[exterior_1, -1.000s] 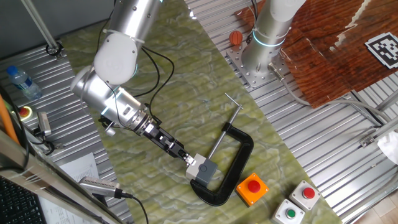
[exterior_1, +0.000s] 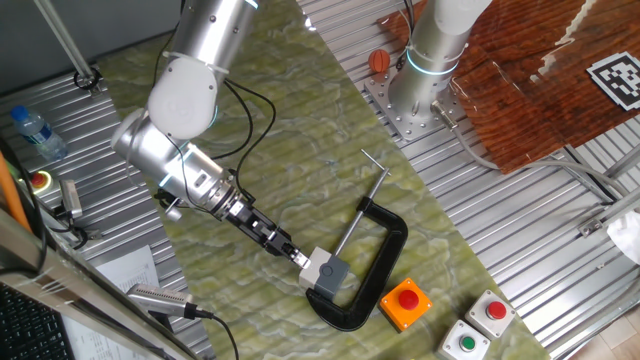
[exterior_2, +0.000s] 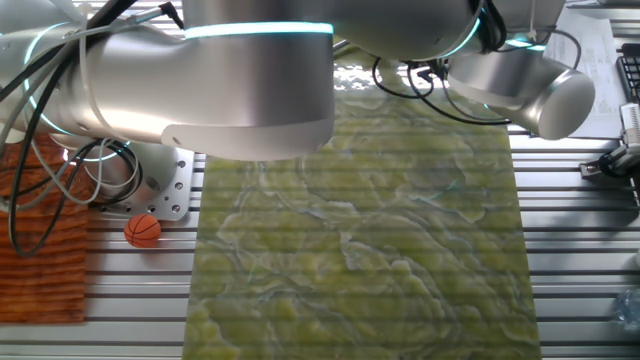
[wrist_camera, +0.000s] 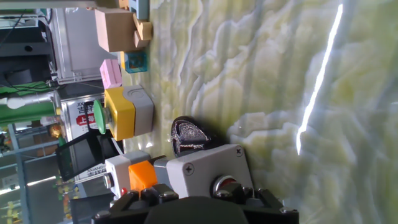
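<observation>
My gripper (exterior_1: 301, 261) reaches down from the upper left, its tip right at the near side of a light-and-dark grey box (exterior_1: 326, 270). Whether it touches the box is unclear. The box lies by the lower end of a black C-clamp (exterior_1: 391, 262). In the wrist view, the box's pale face (wrist_camera: 193, 171) with corner screws and a metal-ringed button (wrist_camera: 226, 183) is just ahead of the gripper, which partly covers it. The dark gripper parts along the bottom edge do not show clearly how the fingers stand. Exterior view 2 shows neither box nor fingers.
An orange box with a red button (exterior_1: 406, 304) sits right of the clamp, with white red-button (exterior_1: 491, 312) and green-button (exterior_1: 464, 343) boxes beyond. A yellow box (wrist_camera: 122, 113) shows in the wrist view. The green mat (exterior_2: 360, 240) is bare in exterior view 2.
The arm and gripper have shifted very slightly beside the grey box. The box, clamp and button boxes look unmoved.
</observation>
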